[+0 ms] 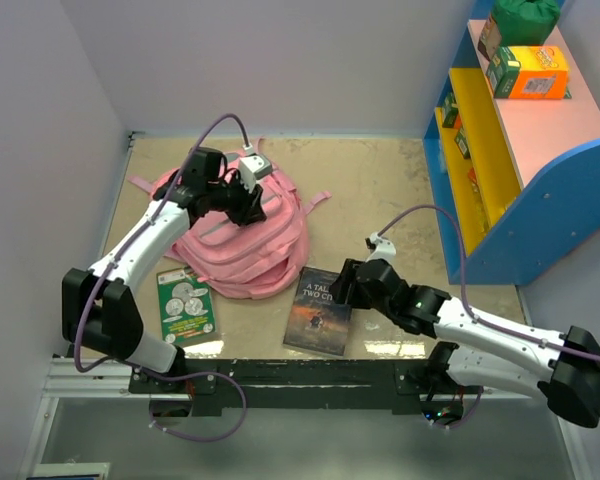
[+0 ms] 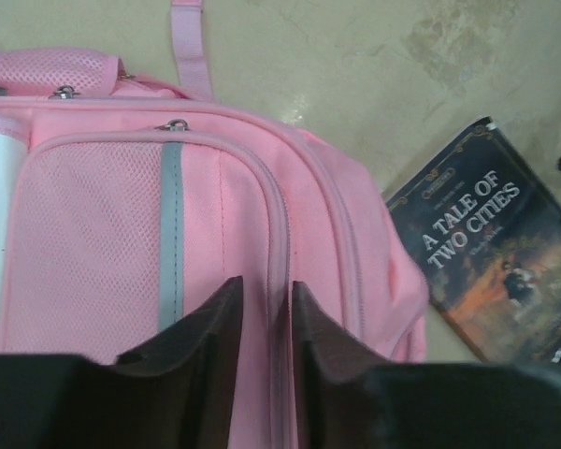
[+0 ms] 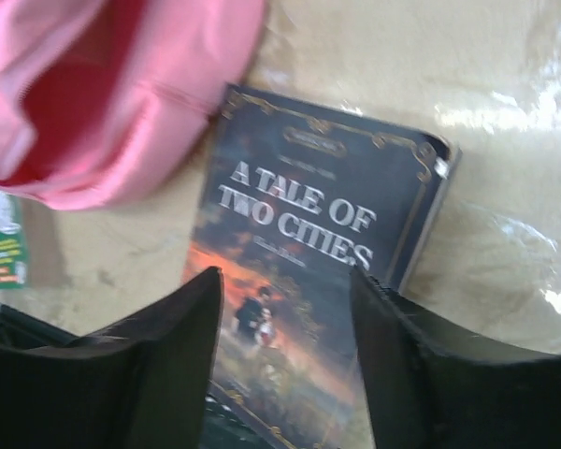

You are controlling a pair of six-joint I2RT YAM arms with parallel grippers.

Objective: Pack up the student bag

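Note:
The pink bag (image 1: pixel 242 252) lies on its back at the left, its zips and mesh pocket (image 2: pixel 93 243) facing my left wrist view. Low over its front hovers my left gripper, fingers a little apart on either side of a piped seam, gripping no cloth that I can make out. The dark book "A Tale of Two Cities" (image 1: pixel 318 322) lies flat just right of the bag. Over the book's cover stands my right gripper, open, nothing between its fingers. A dark red opening (image 3: pixel 79 103) in the bag shows in the right wrist view.
A green card with coin pictures (image 1: pixel 187 304) lies left of the book by the front edge. At the right rises a blue shelf (image 1: pixel 570 225) with an orange box (image 1: pixel 540 73) on top. Bare floor (image 1: pixel 380 185) lies between bag and shelf.

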